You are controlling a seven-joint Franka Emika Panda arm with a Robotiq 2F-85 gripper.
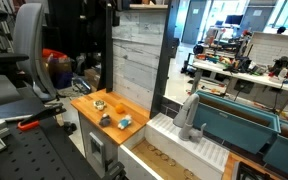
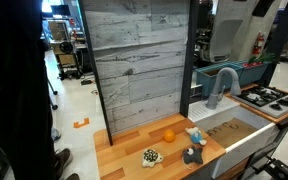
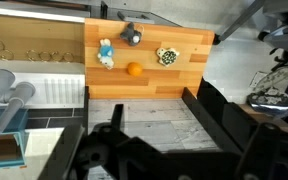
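On the wooden counter (image 2: 119,155) lie several small items. They are an orange ball (image 3: 135,69), a blue-and-white figure (image 3: 106,54), a grey figure (image 3: 132,35) and a round patterned cream-coloured toy (image 3: 167,56). All of them show in exterior view 2 too, the cream toy (image 2: 151,158) nearest the camera and the ball (image 2: 169,135) near the white board. My gripper is open high above the white board's side of the counter, nothing between its fingers. Neither exterior view shows it clearly.
An upright white board (image 2: 144,70) with black posts borders the counter. Beside the counter are a sink with a grey faucet (image 1: 186,117) and an open drawer (image 1: 164,158). A grey chair (image 1: 28,42) stands at the left.
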